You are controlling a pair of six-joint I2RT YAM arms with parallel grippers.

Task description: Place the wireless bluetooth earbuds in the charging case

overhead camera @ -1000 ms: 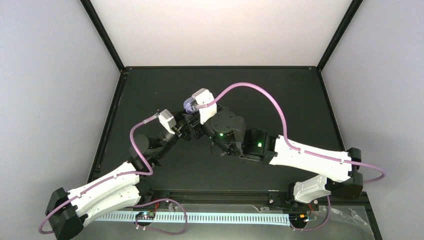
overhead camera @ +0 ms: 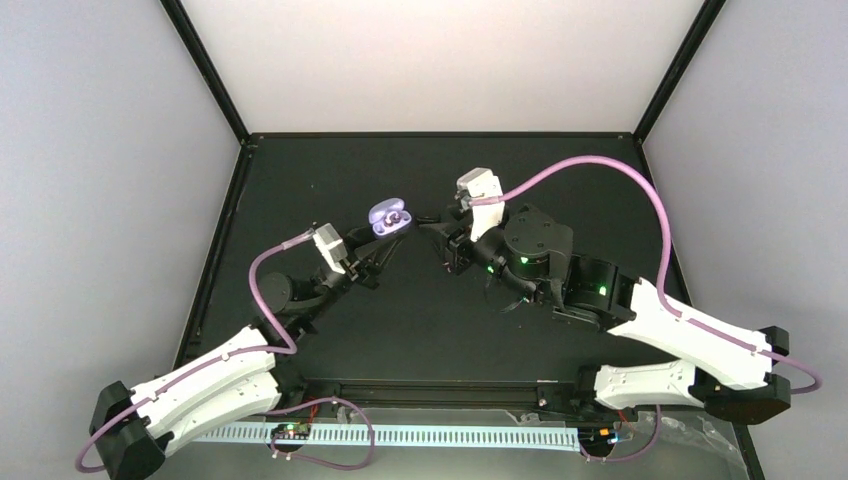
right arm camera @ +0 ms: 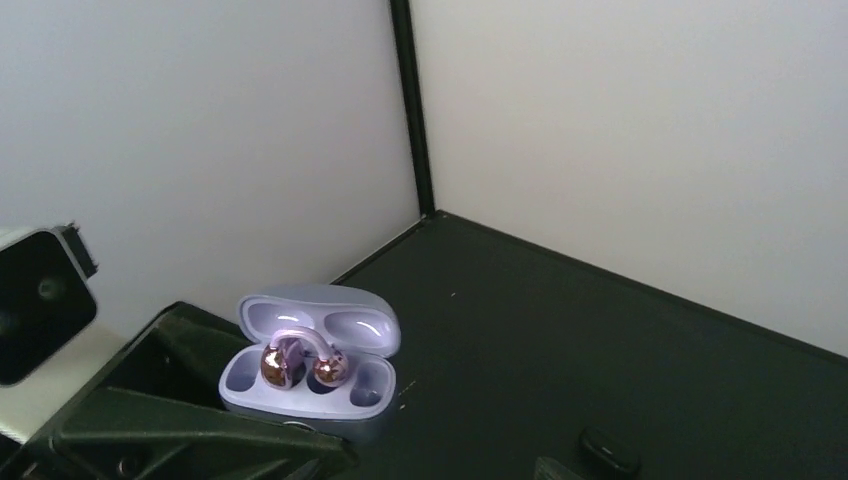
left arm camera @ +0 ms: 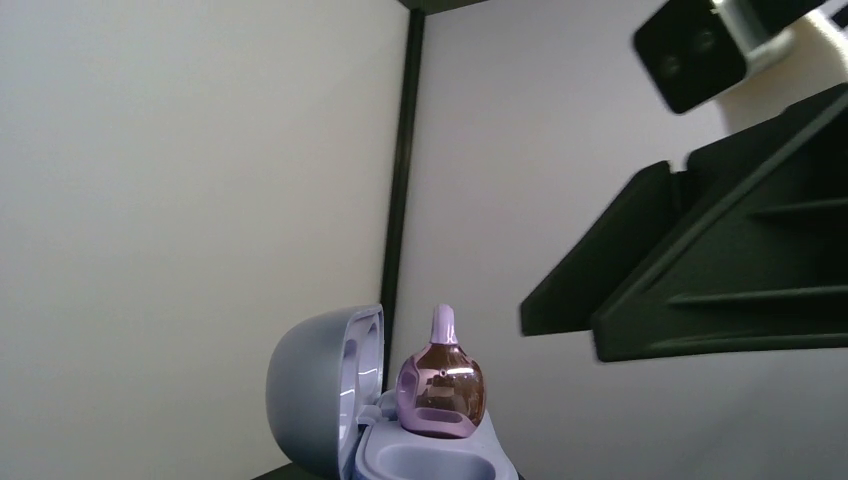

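Observation:
The open lavender charging case (overhead camera: 393, 226) is raised off the table, with my left gripper (overhead camera: 385, 240) shut on its base. Its lid stands up at the back. One earbud (right arm camera: 305, 345), a purple arch with two shiny rose ends, sits upright near the middle of the case; the outer hollows on both sides look empty. From the left side, this earbud (left arm camera: 440, 375) rises above the rim, and how deep it sits cannot be told. My right gripper (overhead camera: 428, 219) is just right of the case, partly open, with nothing seen between its fingers. No second earbud shows.
Black table surface (overhead camera: 480, 340) is bare below and behind the arms, except for a small black object by my right gripper's tips. A white wall (overhead camera: 440, 60) closes the back. In the left wrist view a black finger (left arm camera: 700, 250) of the right gripper hangs close beside the case.
My right arm has drawn away to the right, uncovering the case and the earbud in it. The case, in my left gripper, has shifted slightly right and towards the front.

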